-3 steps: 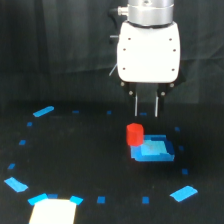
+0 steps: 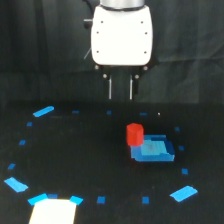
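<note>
Above the middle of the dark table hangs my gripper [image 2: 121, 88], its two thin fingers [image 2: 110, 88] pointing down and spread, with nothing between them. Lower down and slightly to the right is a small red object [image 2: 134, 133], clear of the fingers. It overlaps the back left corner of a blue tray [image 2: 168, 156]; whether it rests on the rim, inside or behind it, I cannot tell. A lighter blue piece [image 2: 154, 147] shows inside the tray.
Light blue strips lie on the table: one at the back left [image 2: 43, 111], one at the left [image 2: 16, 185], one at the right [image 2: 184, 193]. A pale cream square [image 2: 53, 212] sits at the front left edge. Small blue marks dot the dark surface, otherwise clear around the centre left.
My gripper has moved to the left and up, away from above the tray. The red object and the tray look about where they were.
</note>
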